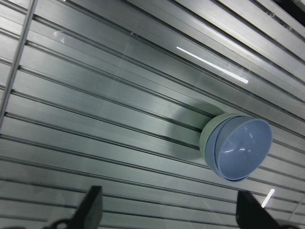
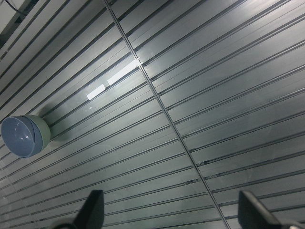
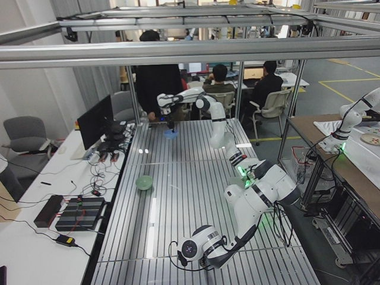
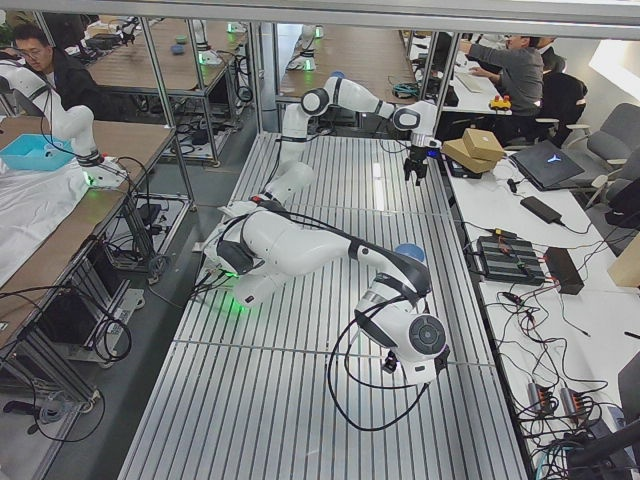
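In the camera left view, which lags behind the others, a green bowl (image 3: 144,183) still stands mid-table and a blue bowl (image 3: 170,134) at the far end, under the far arm's gripper (image 3: 170,124). The camera right view shows a blue bowl (image 4: 410,252) partly behind the near arm. Both wrist views show nested blue bowls (image 1: 242,150) (image 2: 18,136) with a green bowl (image 1: 207,131) (image 2: 43,129) outside them. My left gripper and right gripper are open above the slatted table, nothing between their fingers.
Metal frame posts stand around the slatted table (image 3: 178,208). A white side table (image 3: 35,249) holds electronics and cables. People sit beyond the far end. Much of the slatted surface is bare.
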